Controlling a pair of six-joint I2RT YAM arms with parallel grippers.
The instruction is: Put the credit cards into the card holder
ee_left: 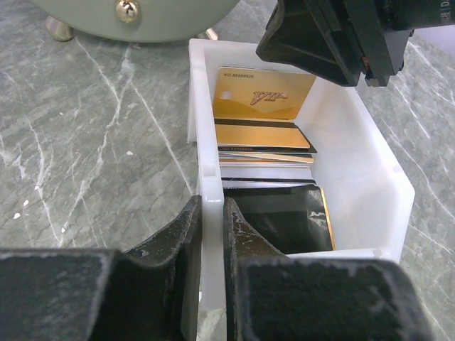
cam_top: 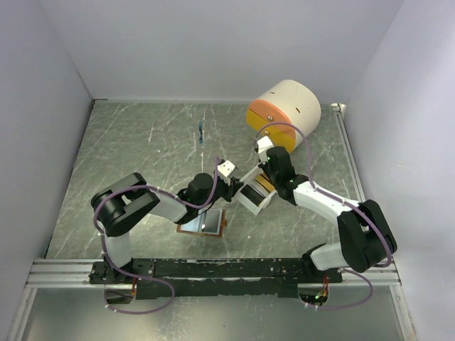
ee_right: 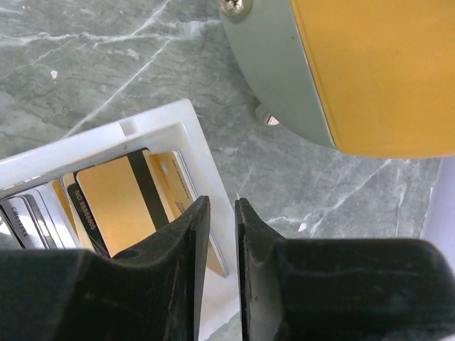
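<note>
A white open box [ee_left: 359,160] stands tilted toward my left gripper's side, with several gold and black cards inside. A gold card [ee_left: 259,92] leans upright against its far end wall, and a black card [ee_left: 284,213] lies nearest. My left gripper is shut on the box's side wall. Over the far end of the box hovers my right gripper, also seen in the top view [cam_top: 261,160]. A gap shows between its fingers, with the white wall below them and no card between.
A flat brown-edged case [cam_top: 202,222] lies beneath the left arm, at the front. The white drum with an orange-yellow front [cam_top: 281,117] stands close behind the box. A small blue item [cam_top: 200,132] sits farther back; marble to the left is clear.
</note>
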